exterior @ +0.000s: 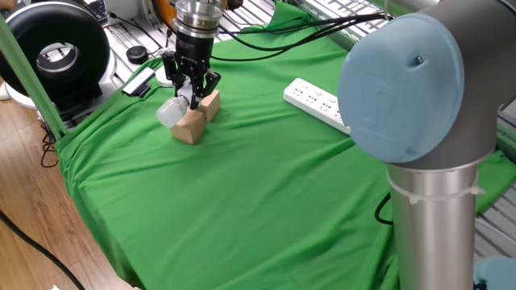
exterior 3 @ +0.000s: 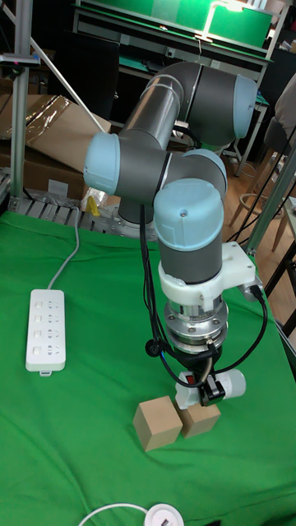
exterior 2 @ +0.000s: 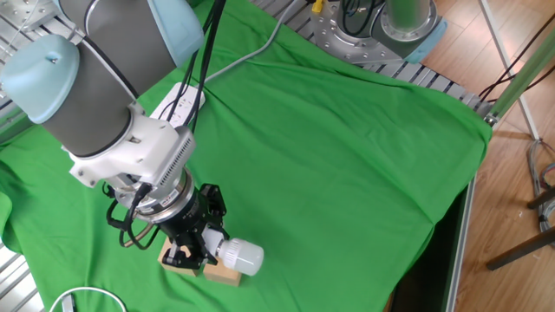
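Observation:
A white bottle-like object (exterior: 172, 111) with a translucent rounded end lies on its side in my gripper (exterior: 193, 98), whose black fingers are shut on it. Two wooden blocks sit side by side on the green cloth, one nearer the camera (exterior: 189, 127) and one behind it (exterior: 210, 105). The held object is right at the tops of the blocks; whether it touches them I cannot tell. From the second exterior view, the white object (exterior 2: 243, 256) points away from the gripper and covers part of one block (exterior 2: 223, 275). In the third view the left block (exterior 3: 158, 423) shows clearly.
A white power strip (exterior: 316, 101) lies on the cloth, its cord running toward the robot base. A white round item with a cable (exterior 3: 163, 514) is near the cloth's edge. Wide stretches of the green cloth (exterior 2: 347, 173) are bare.

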